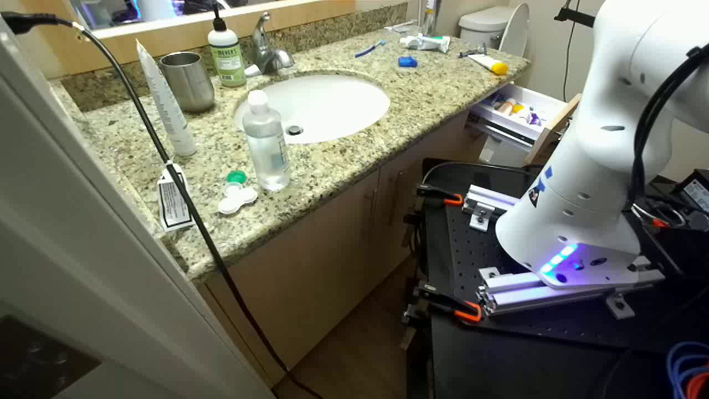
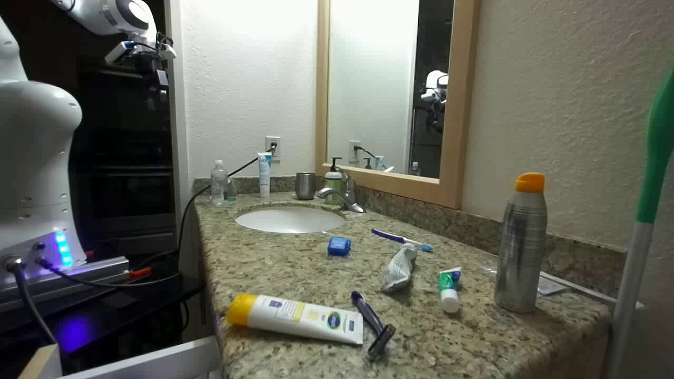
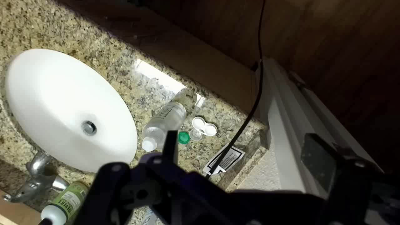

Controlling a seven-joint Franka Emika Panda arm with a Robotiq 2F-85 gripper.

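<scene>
High above the counter, my gripper is open, its two dark fingers wide apart with nothing held between them. Below it in the wrist view are a clear bottle with a white cap, an uncapped white contact lens case and a green lens cap. A clear cap rests beside the green one. In exterior view 1 the bottle stands upright near the counter's front edge, just right of the lens case. The gripper is outside that view; exterior view 2 shows it small and dark at the upper left.
A black cord with a paper tag crosses the counter's left end. The sink lies right of the bottle. Behind stand a white tube, a metal cup and a soap bottle. A drawer hangs open at the far end.
</scene>
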